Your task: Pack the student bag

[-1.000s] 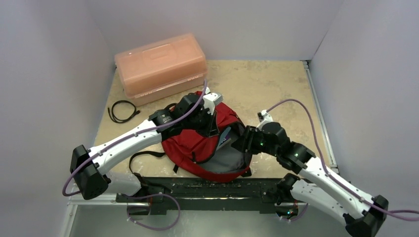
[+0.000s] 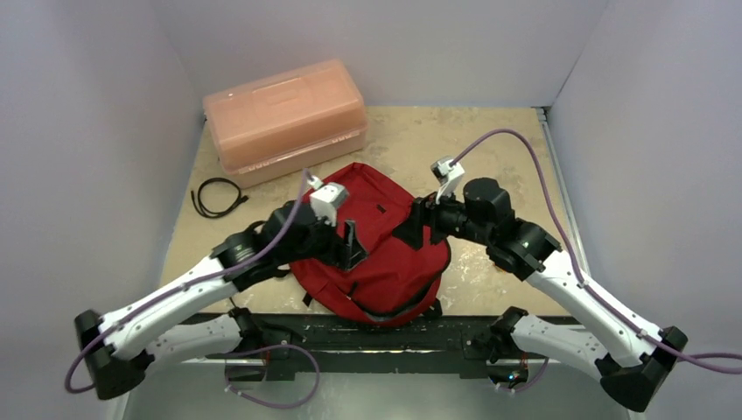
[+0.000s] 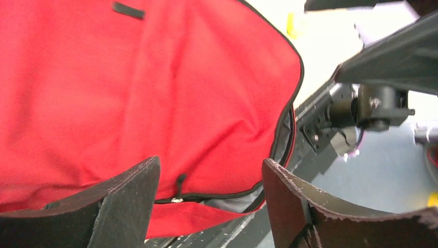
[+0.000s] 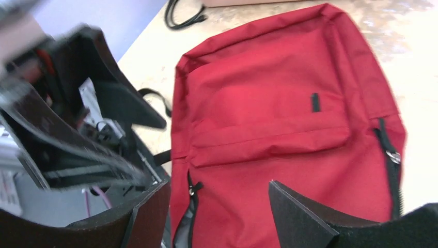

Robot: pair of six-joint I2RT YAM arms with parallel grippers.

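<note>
The red bag (image 2: 381,284) lies on the table with its front flap lying over most of the opening. In the left wrist view, a strip of grey lining (image 3: 248,200) shows along the lower edge of the bag. Just above the bag's middle, my left gripper (image 2: 356,255) is open, its ribbed fingers (image 3: 129,201) apart with nothing between them. To its right, my right gripper (image 2: 408,238) is also open above the flap, and red cloth shows beyond its fingers (image 4: 150,214). The bag's contents are hidden.
A clear orange-tinted box (image 2: 284,118) stands at the back left, with a coiled black cable (image 2: 219,198) in front of it. A yellow object (image 3: 295,25) lies on the table right of the bag. The back right of the table is clear.
The flap, earlier folded back from the grey interior, now covers it. My right gripper has swung left over the bag; the left one has shifted a little left and toward the front.
</note>
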